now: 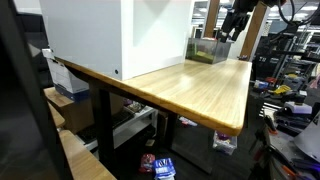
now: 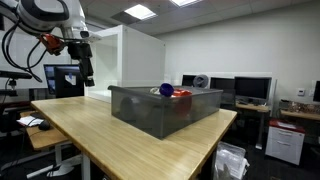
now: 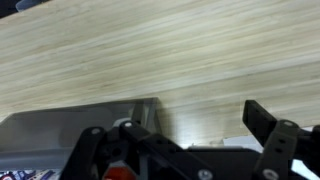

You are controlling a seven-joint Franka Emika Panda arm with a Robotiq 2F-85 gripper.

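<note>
Over the wooden table [image 2: 85,125] hangs my gripper, open, its two black fingers apart with only bare table showing between their tips. In exterior view 2 the gripper [image 2: 87,80] is at the left, above table height and to the left of a grey open bin [image 2: 140,112]. Red, white and dark blue items [image 2: 178,92] show at the bin's top. The wrist view has a corner of the grey bin [image 3: 75,125] at lower left, beside one finger. A white item [image 3: 238,142] lies at the lower edge, partly hidden by the other finger.
A tall white panel [image 1: 160,35] stands along one side of the table. Bare tabletop [image 1: 195,85] stretches out in front of the bin. Beyond the table are desks with monitors [image 2: 253,88] and a white cabinet [image 2: 284,143].
</note>
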